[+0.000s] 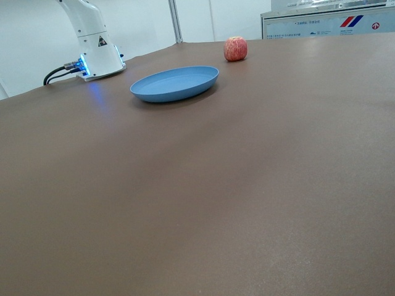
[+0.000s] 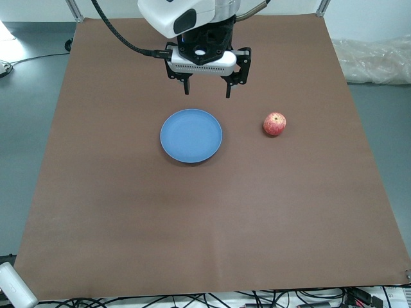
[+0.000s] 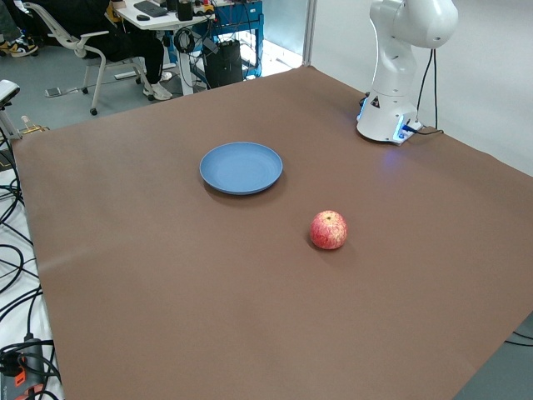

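Note:
My gripper [image 2: 207, 92] hangs at the top of the camera left view, above the back of the table, its two black fingers apart with nothing between them. A blue plate [image 2: 191, 135] lies below it, also visible in the top view and the right view. A red apple [image 2: 274, 124] sits to the right of the plate, separate from it; it shows in the other views.
The brown tabletop [image 2: 212, 224] is otherwise clear. Cables and fittings run along its edge in the camera left and right views. A white robot base [image 3: 386, 117] stands at the table's far edge in the right view.

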